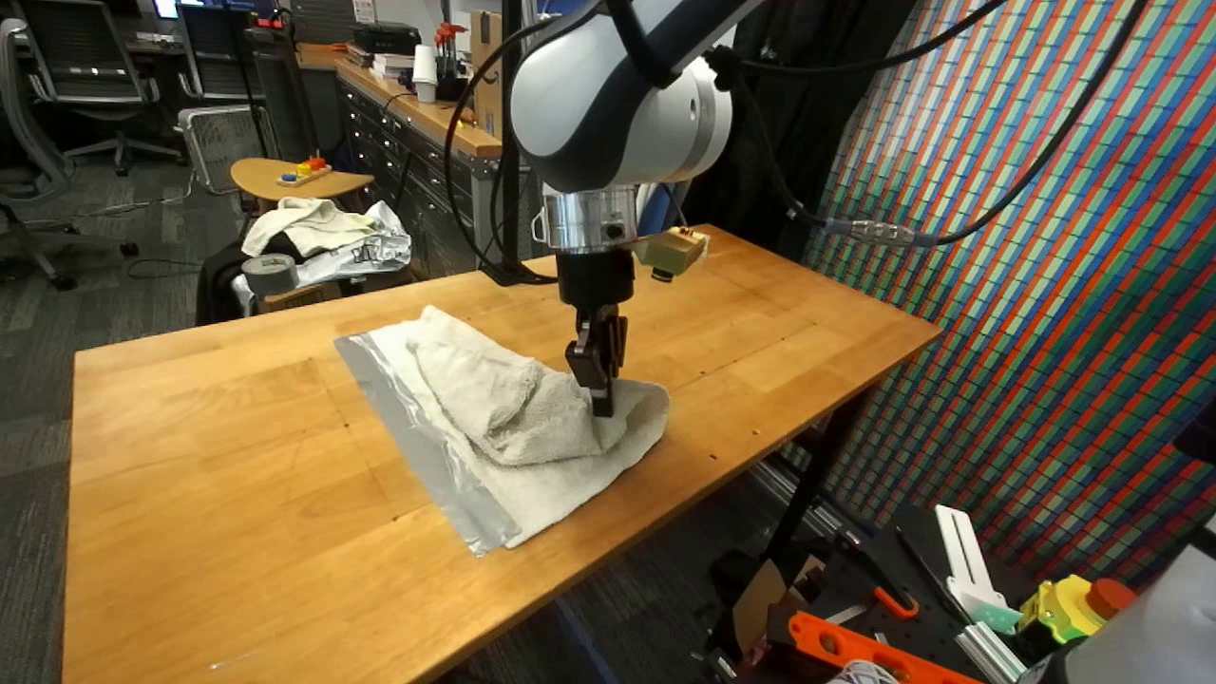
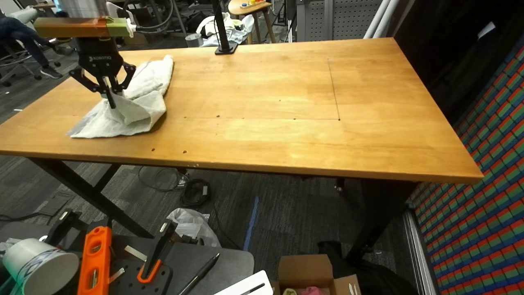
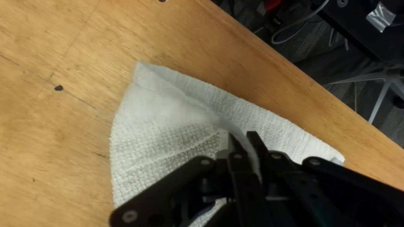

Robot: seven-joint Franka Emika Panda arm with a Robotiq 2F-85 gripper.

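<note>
A whitish cloth (image 1: 519, 405) with a silver strip (image 1: 427, 439) along one side lies partly folded on the wooden table. My gripper (image 1: 601, 408) points down at the cloth's right part, shut on a raised fold of it. From the other side, the gripper (image 2: 111, 100) shows with cloth (image 2: 132, 110) rising to its fingertips. In the wrist view a ridge of the cloth (image 3: 163, 102) runs up between the dark fingers; the rest of it spreads flat on both sides. The arm hides part of the cloth there.
The table (image 2: 275, 103) is bare over a wide area beside the cloth. Its front edge runs close to the cloth. A dark post (image 2: 221, 29) stands at the back edge. Off the table, a lower surface holds an orange tool (image 2: 95, 260) and a white cup (image 2: 41, 268).
</note>
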